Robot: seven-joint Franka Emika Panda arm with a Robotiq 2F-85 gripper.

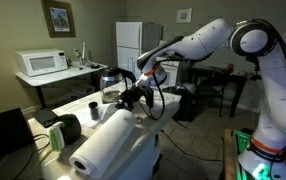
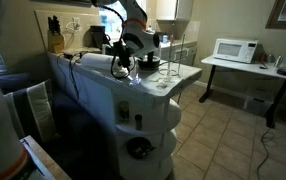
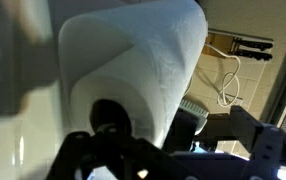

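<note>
A large white paper towel roll (image 1: pixel 105 143) lies on its side along the counter (image 1: pixel 151 125). My gripper (image 1: pixel 135 98) hovers by the far end of the roll, its fingers open. The wrist view shows the end of the roll (image 3: pixel 143 75) up close, with its dark core hole facing me. Dark gripper parts along the lower edge overlap the area in front of that hole; whether a finger touches the roll or enters the core, I cannot tell. From the other side, the roll (image 2: pixel 98 62) is seen partly behind the gripper (image 2: pixel 118 62).
A kettle (image 1: pixel 111 80), a mug (image 1: pixel 93 113) and a green-and-black item (image 1: pixel 66 130) stand on the counter along the roll's left and far side. A microwave (image 1: pixel 43 62) sits on a separate table behind. Open floor (image 2: pixel 218 150) lies beside the counter.
</note>
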